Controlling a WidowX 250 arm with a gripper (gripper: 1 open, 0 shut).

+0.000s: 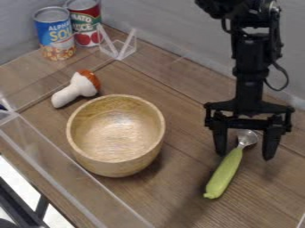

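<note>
My black gripper [245, 143] is low over the right side of the wooden table, open, its two fingers either side of the silver end of a utensil with a long pale green handle [223, 174]. The handle runs toward the front of the table. Whether the fingers touch it or the table I cannot tell. A tan bowl [116, 140] sits to the left of the utensil.
A white object with an orange top [74, 90] lies left of the bowl. Two cans, a blue one [56, 34] and a red one [86, 24], stand at the back left by a white rack [114, 44]. The middle back is clear.
</note>
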